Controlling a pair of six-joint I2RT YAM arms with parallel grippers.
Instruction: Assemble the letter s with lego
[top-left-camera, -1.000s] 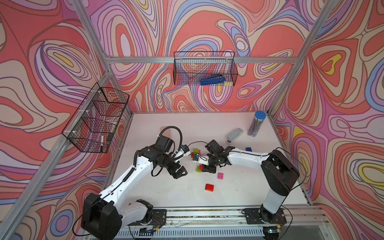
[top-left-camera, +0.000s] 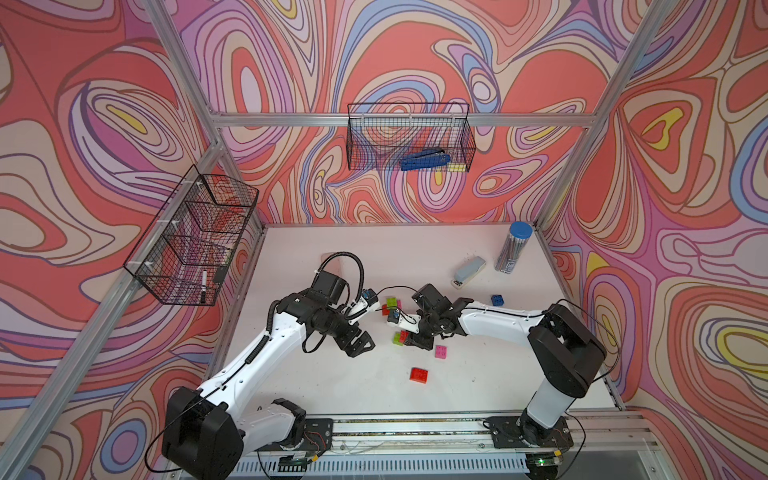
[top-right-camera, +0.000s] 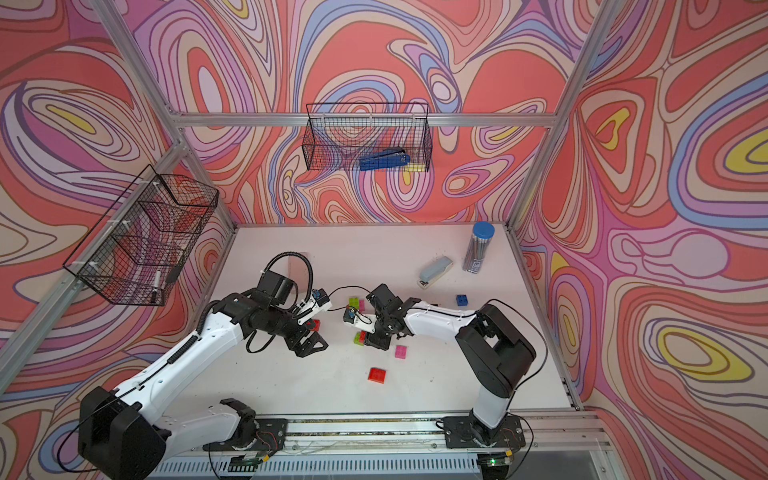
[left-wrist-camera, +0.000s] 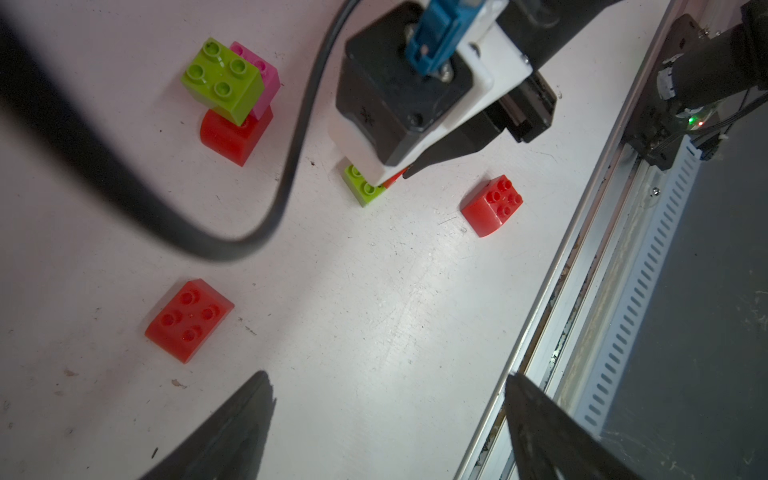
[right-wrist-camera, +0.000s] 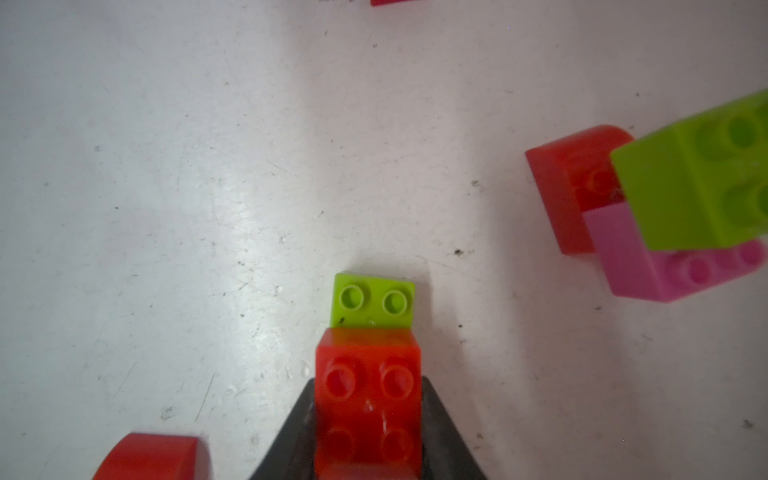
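Between the fingers of my right gripper is a red brick (right-wrist-camera: 368, 392), its studs facing up. It overlaps a green brick (right-wrist-camera: 373, 301) on the table; whether they are pressed together I cannot tell. My left gripper is open and empty, left of the right one. A stack of a red brick (left-wrist-camera: 233, 137), a pink brick (left-wrist-camera: 268, 88) and a green brick (left-wrist-camera: 224, 80) stands farther back. One loose red brick (left-wrist-camera: 189, 318) lies near my left gripper, another red brick (top-left-camera: 419, 374) towards the front edge. A pink brick (top-left-camera: 441, 352) lies right of my right gripper.
A blue brick (top-left-camera: 497, 300) sits at the right. Towards the back right are a grey-blue box (top-left-camera: 469, 271) and a clear jar with a blue lid (top-left-camera: 513, 248). The front-left table area is clear.
The right arm has shifted slightly to the right and towards the front, its gripper still over the green brick. My left arm is unmoved.
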